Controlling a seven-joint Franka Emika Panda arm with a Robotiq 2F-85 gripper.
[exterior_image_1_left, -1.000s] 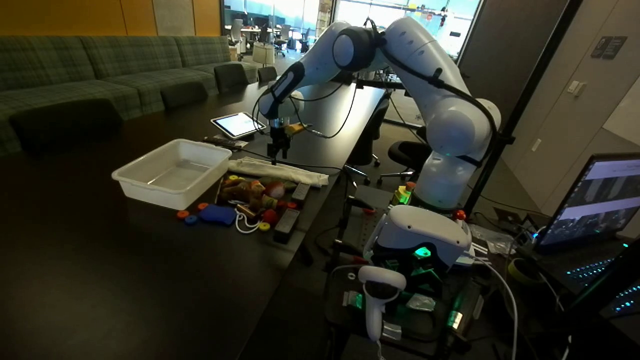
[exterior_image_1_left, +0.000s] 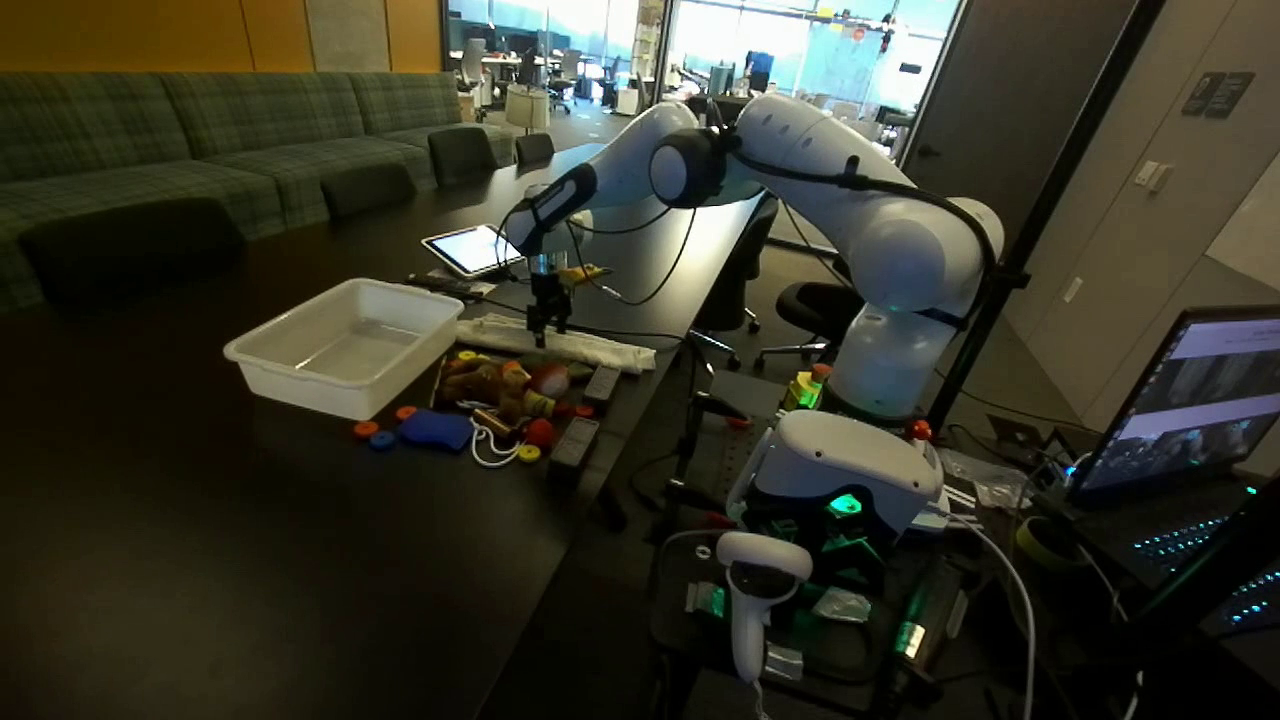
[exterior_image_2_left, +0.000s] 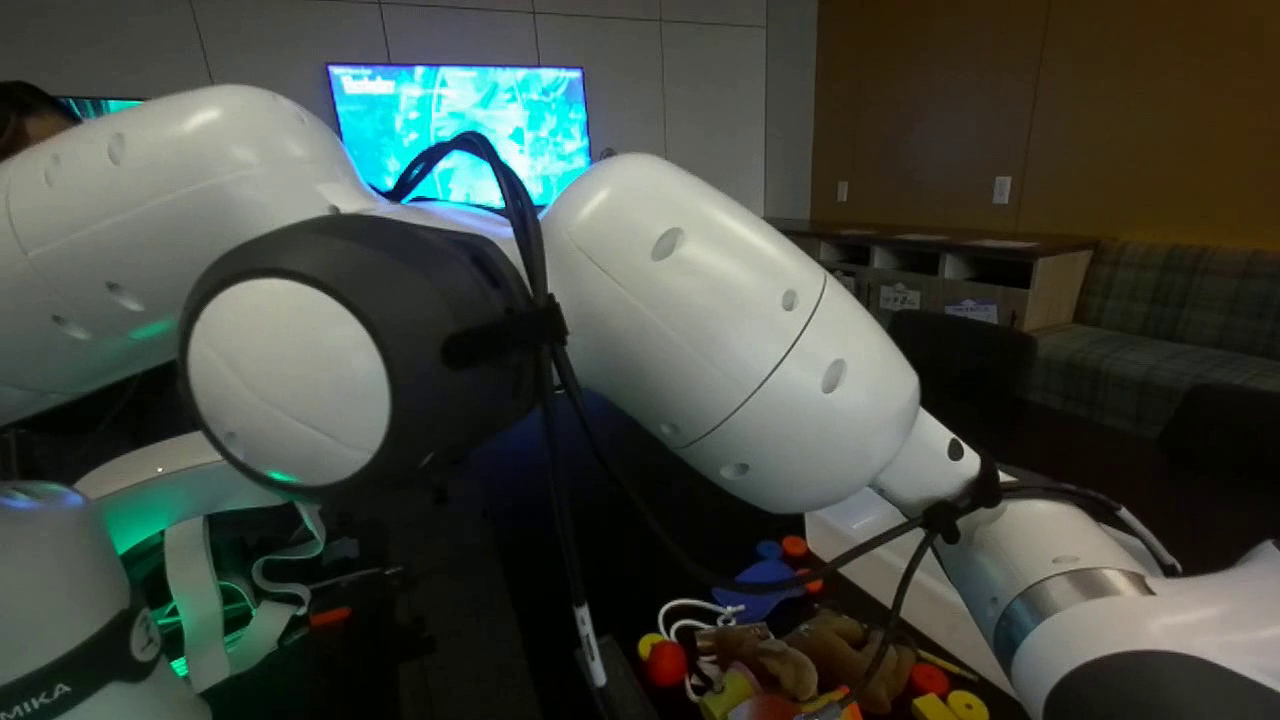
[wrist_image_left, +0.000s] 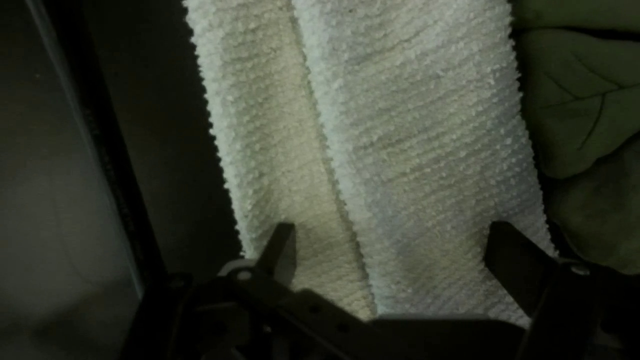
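Note:
A folded white towel (exterior_image_1_left: 600, 348) lies lengthwise on the dark table; in the wrist view its ribbed cloth (wrist_image_left: 420, 132) fills the middle, with a fold line running down it. Over the towel my gripper stands open, one finger (wrist_image_left: 283, 249) toward the towel's left edge and the other (wrist_image_left: 516, 261) toward its right edge. Only cloth shows beneath the gap. Whether the fingertips touch the cloth, I cannot tell. From the side, the gripper (exterior_image_1_left: 547, 332) points down at the towel's middle. Exterior view 2 hides both behind the arm.
An empty white bin (exterior_image_1_left: 348, 390) stands left of the towel. In front lie several toys, a blue pouch (exterior_image_1_left: 435, 428) and dark blocks (exterior_image_1_left: 575, 444). Green leaf-like cloth (wrist_image_left: 582, 96) borders the towel. A black cable (wrist_image_left: 108, 138) runs alongside, and a tablet (exterior_image_1_left: 471, 250) sits behind.
The arm has come down, bringing my gripper lower and slightly left, closer to the towel. The towel, bin and toys lie as before.

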